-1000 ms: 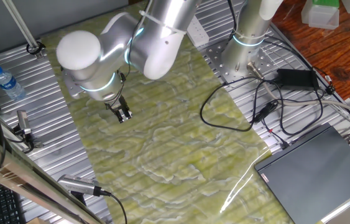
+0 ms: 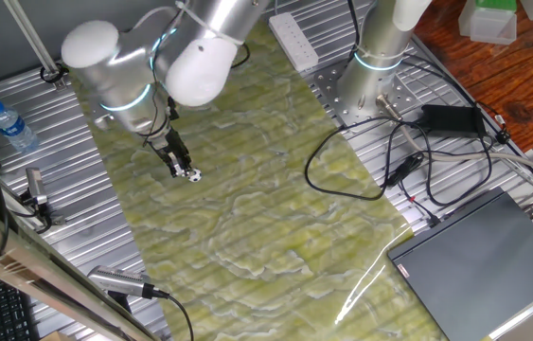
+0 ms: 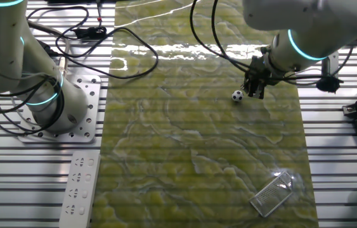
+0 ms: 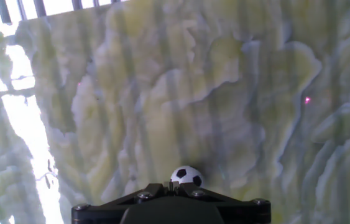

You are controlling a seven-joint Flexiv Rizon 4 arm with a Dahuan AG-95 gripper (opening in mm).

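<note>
A small black-and-white football [image 2: 196,175] lies on the green marbled mat [image 2: 247,237], just beyond my gripper's fingertips. In the second exterior view the ball [image 3: 237,95] shows to the left of the dark gripper [image 3: 253,87]. From the wrist, my gripper looks shut, its fingertips close together, and the ball [image 4: 186,175] is in front of them, its lower part covered by the fingers. It does not show between the fingers; whether they touch it, I cannot tell.
A flat, pale, grater-like piece [image 3: 272,194] lies on the mat. A power strip [image 3: 80,189], a looped black cable [image 2: 342,194] and a dark laptop [image 2: 484,270] sit beside it. A bottle [image 2: 12,128] stands on the slatted table. The mat's middle is clear.
The arm's wrist has swung up and to the left in exterior view 1, tilting the gripper, while its fingertips stay near the same spot. The ball shows more clearly now.
</note>
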